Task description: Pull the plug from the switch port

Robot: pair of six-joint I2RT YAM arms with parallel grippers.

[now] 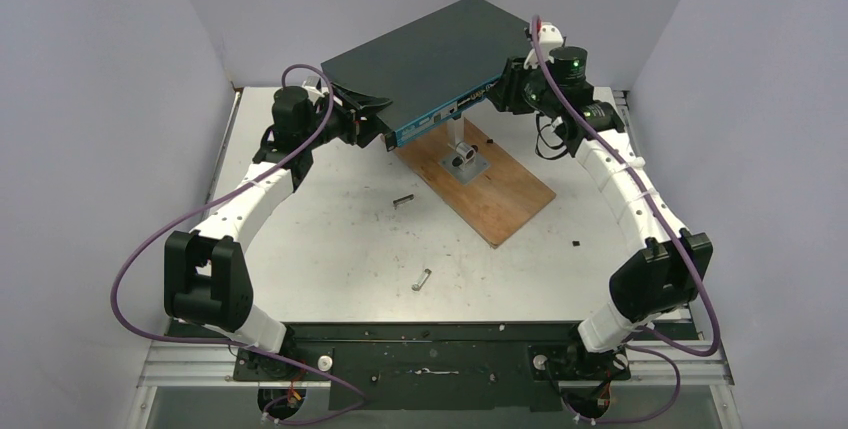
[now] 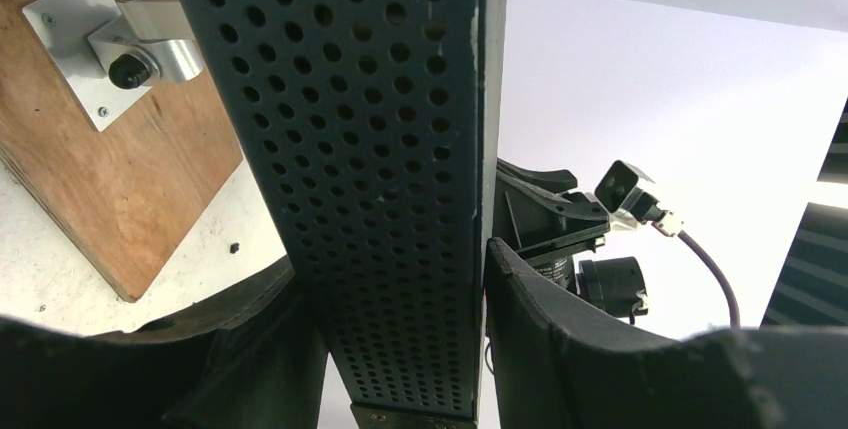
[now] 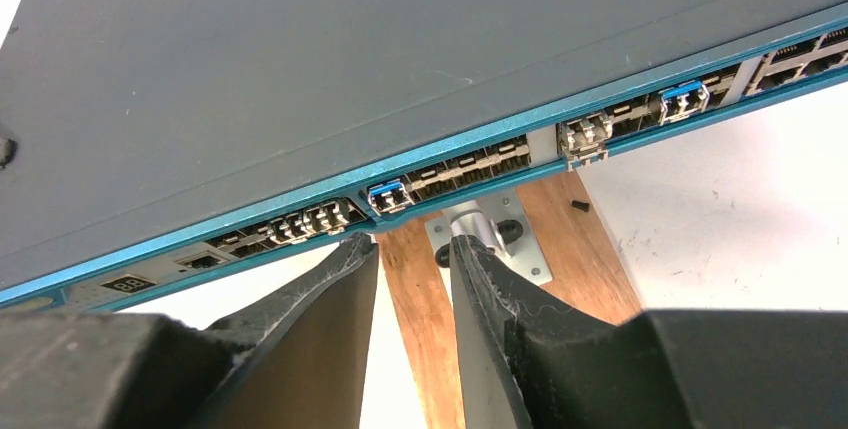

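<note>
The switch (image 1: 425,49) is a large dark slab with a blue front edge, raised on a metal post. My left gripper (image 1: 370,117) is shut on its near-left corner; in the left wrist view its fingers press on the perforated side (image 2: 380,149). My right gripper (image 1: 508,87) is at the front's right end. In the right wrist view its fingertips (image 3: 350,259) sit just below the port row, among metal plug modules such as one (image 3: 585,137) with its latch down and another (image 3: 683,101) with a blue latch. How far apart its fingers stand is hard to tell.
A wooden board (image 1: 510,199) with a mounting plate (image 1: 464,171) lies under the switch. Two small metal pieces (image 1: 421,279) (image 1: 403,200) lie on the white table (image 1: 340,249), which is otherwise clear at the front.
</note>
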